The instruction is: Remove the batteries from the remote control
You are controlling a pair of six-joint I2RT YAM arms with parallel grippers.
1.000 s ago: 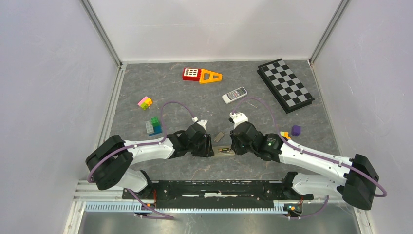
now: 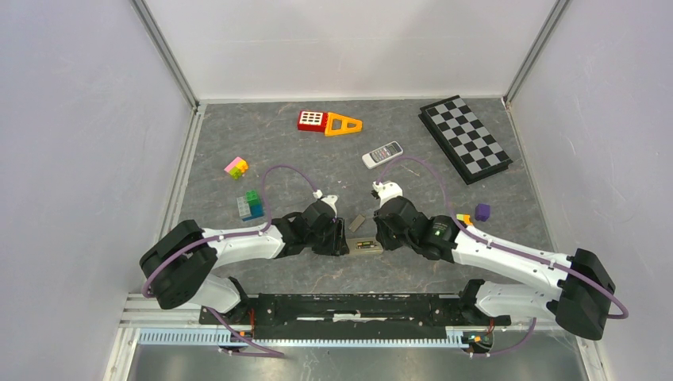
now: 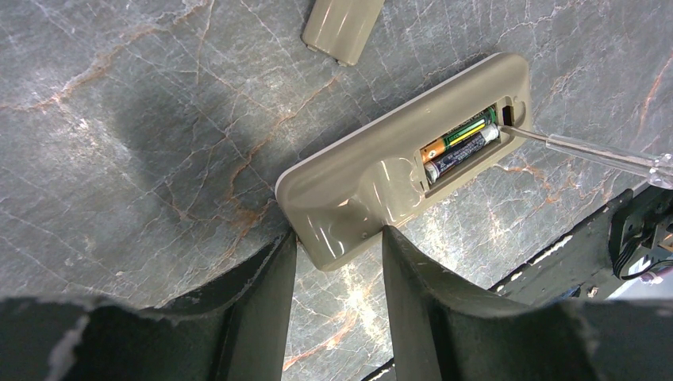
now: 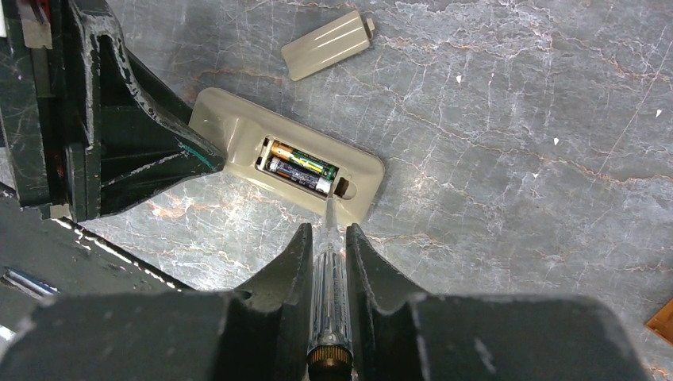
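The beige remote control (image 3: pixel 361 151) lies back side up on the table, its battery bay uncovered. My left gripper is shut on the remote's end. Two batteries sit side by side in the bay: a green and orange one (image 3: pixel 460 136) and a black one (image 3: pixel 460 155). My right gripper is shut on a clear-handled screwdriver (image 4: pixel 329 274). The screwdriver's thin tip reaches into the bay at the silver end of the black battery (image 4: pixel 298 174); whether it touches cannot be told. The detached battery cover (image 4: pixel 328 45) lies apart from the remote.
A white remote (image 2: pixel 382 155) and a checkered board (image 2: pixel 467 139) lie farther back, with a red and yellow toy (image 2: pixel 329 123). Colored blocks (image 2: pixel 251 205) stand at left, a purple block (image 2: pixel 482 212) at right. Free table surrounds the remote.
The right gripper has shifted very slightly to the left over the remote's end. The left arm, remote and cover look unmoved.
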